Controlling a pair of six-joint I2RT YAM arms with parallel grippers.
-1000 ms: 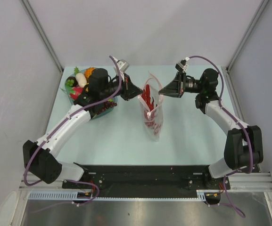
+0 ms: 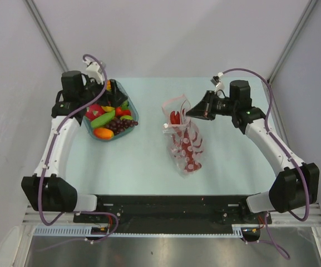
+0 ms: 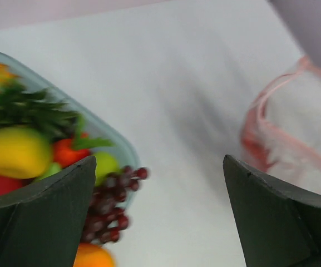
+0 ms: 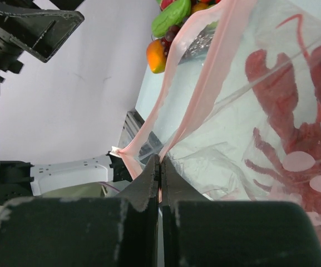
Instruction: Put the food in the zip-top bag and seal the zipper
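A clear zip top bag (image 2: 185, 147) with pink zipper and red print stands at the table's middle, its mouth gaping. My right gripper (image 2: 191, 113) is shut on the bag's pink rim, as the right wrist view (image 4: 159, 164) shows. My left gripper (image 2: 115, 103) hangs open over the blue basket (image 2: 129, 92) of food at the left. In it are a green cucumber (image 2: 102, 119), dark grapes (image 2: 121, 124), an orange mango (image 2: 103, 133), tomatoes and other produce, blurred in the left wrist view.
The pale table (image 2: 127, 172) is clear in front of the basket and right of the bag. Grey walls stand at the back and both sides.
My left gripper has left the bag's rim, opened and moved left over the basket. My right arm shifted slightly, still at the rim; the bag has slackened a little.
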